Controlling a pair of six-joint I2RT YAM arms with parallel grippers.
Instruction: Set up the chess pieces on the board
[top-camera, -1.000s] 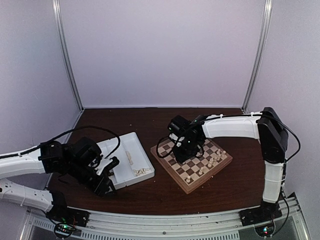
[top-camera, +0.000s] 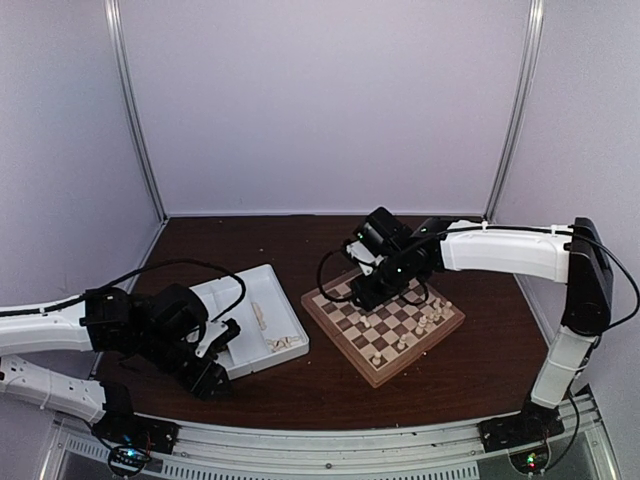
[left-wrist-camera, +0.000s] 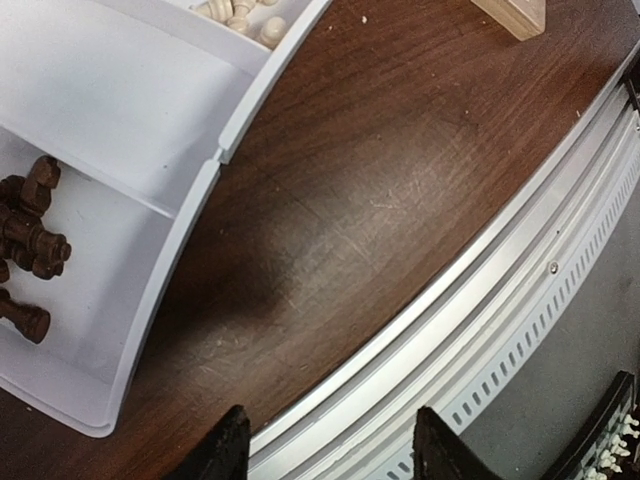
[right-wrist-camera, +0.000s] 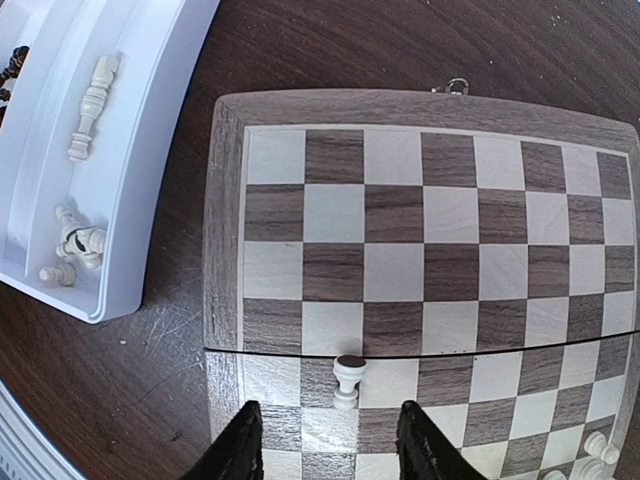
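The chess board (top-camera: 350, 350) carries several white pieces along its right side. In the right wrist view a white piece (right-wrist-camera: 349, 375) lies on its side on the board, just ahead of my open right gripper, which is above the board with nothing between its fingers. The white tray holds loose white pieces; dark brown pieces (left-wrist-camera: 30, 230) lie in another compartment in the left wrist view. My left gripper is open and empty, low at the near left beside the tray.
Bare dark table (top-camera: 470, 380) surrounds board and tray. A metal rail (top-camera: 330, 440) runs along the front edge, and pale walls enclose the sides and back.
My right arm has risen and shifted to the right over the board. The left gripper has moved slightly toward the front.
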